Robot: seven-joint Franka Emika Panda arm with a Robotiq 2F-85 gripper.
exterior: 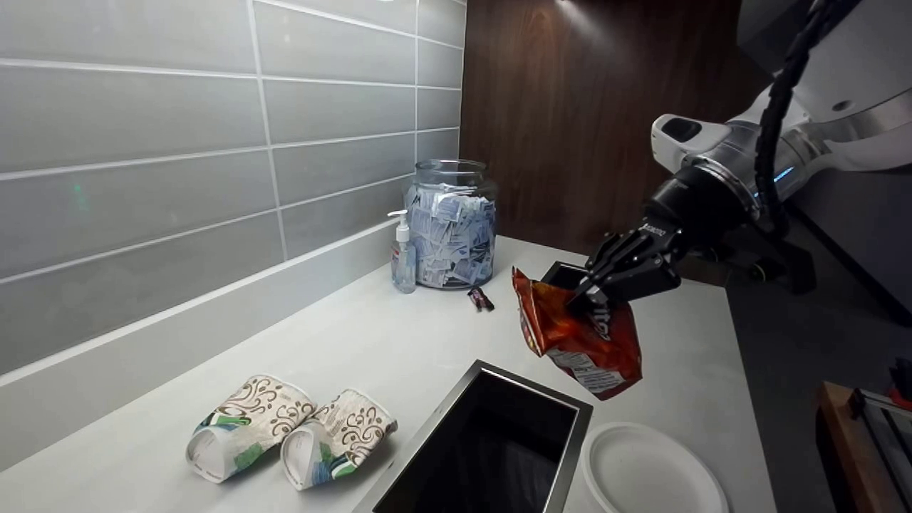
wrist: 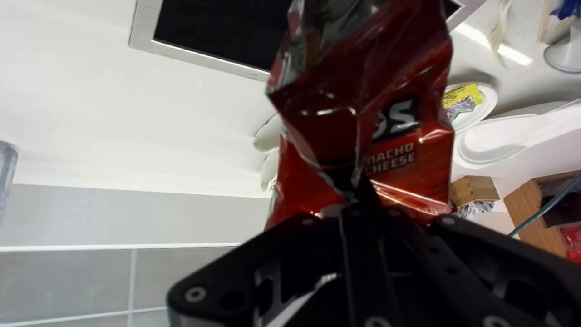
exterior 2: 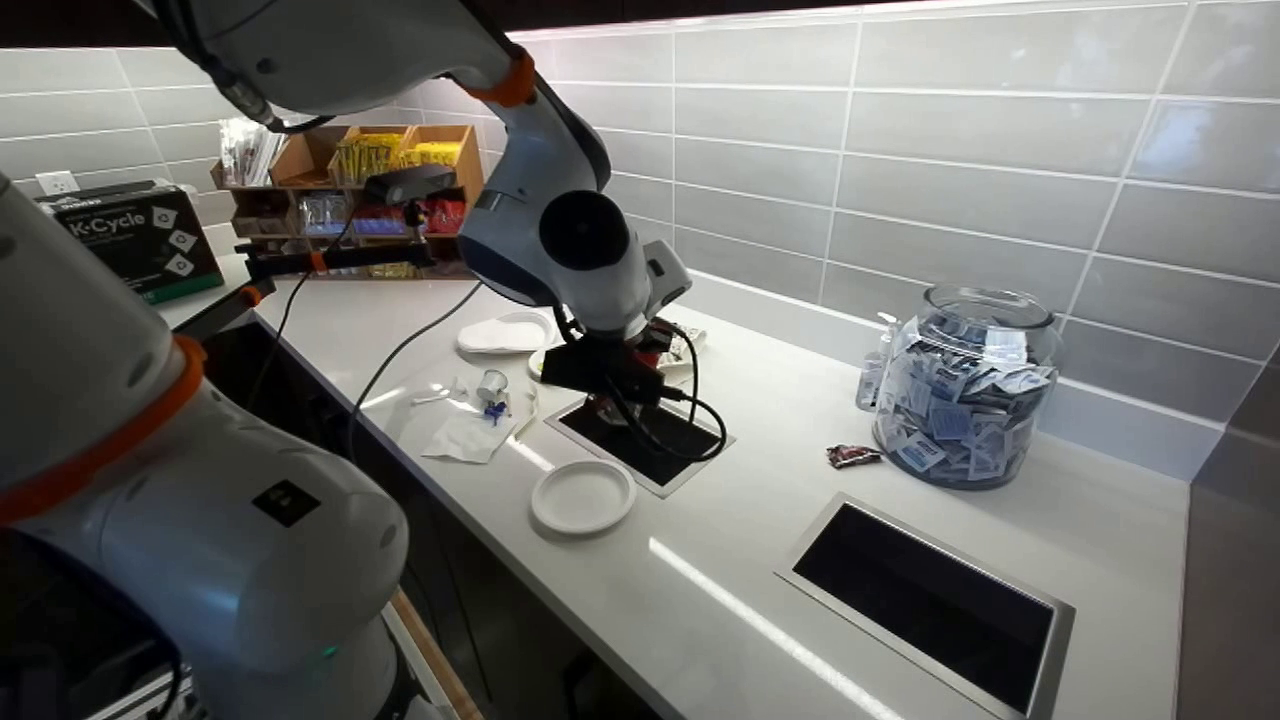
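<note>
A red and orange chip bag point(exterior: 574, 335), crumpled and tilted, hangs in the air from my gripper point(exterior: 581, 301), whose fingers are shut on its film. In the wrist view the bag point(wrist: 406, 158), with "nacho cheese" lettering, fills the middle, and the fingertips disappear into its folds. Below and beside it lies a dark rectangular opening with a metal rim point(exterior: 444, 410) in the counter. From the other side, in exterior view 2, the arm mostly hides the bag, above that opening's dark interior point(exterior 2: 657, 454).
Two crumpled patterned cups point(exterior: 256, 419) lie left of the opening; a white plate point(exterior: 654, 470) sits to its right. Farther back stand a pump bottle point(exterior: 403, 261), a big glass jar point(exterior: 453, 226) and a small wrapper point(exterior: 480, 298). A second opening point(exterior 2: 924, 600) lies apart.
</note>
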